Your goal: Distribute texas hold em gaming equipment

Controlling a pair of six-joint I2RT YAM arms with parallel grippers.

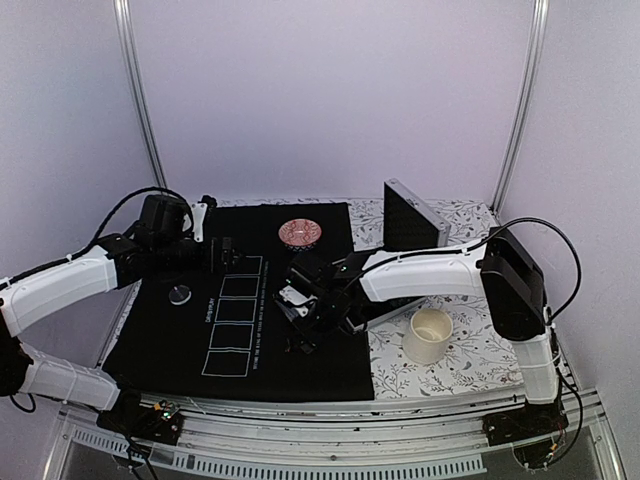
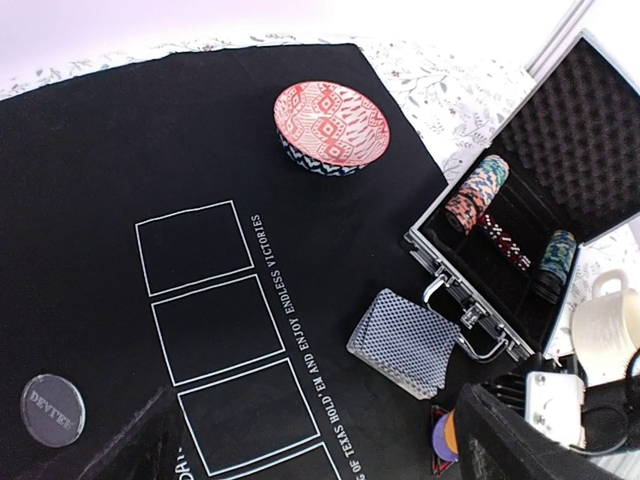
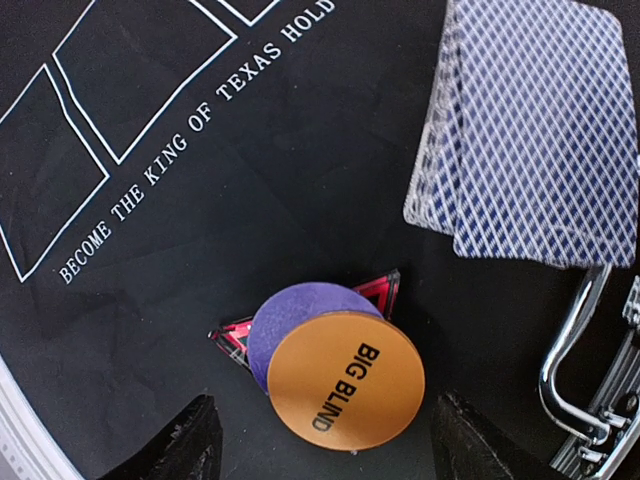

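Note:
An orange disc marked "BIG BLIND" [image 3: 346, 375] overlaps a purple disc [image 3: 300, 300] on the black mat, with red-patterned corners showing beneath. My right gripper is over the discs, its fingers apart on either side of the orange one and not closed on it. A clear disc marked "DEALER [image 2: 53, 410]" lies on the mat's left side. Over the mat's left half, my left gripper [image 1: 228, 258] hangs open and empty. Blue-backed cards [image 2: 405, 343] lie in a stack beside the open case [image 2: 480, 290], which holds chips [image 2: 478, 193] and red dice [image 2: 504, 242].
A red patterned bowl [image 2: 331, 125] stands near the mat's back edge. To the right of the mat is a cream mug [image 1: 428, 336]. The case lid [image 1: 413, 217] stands raised. White card outlines [image 1: 235, 311] on the mat are bare.

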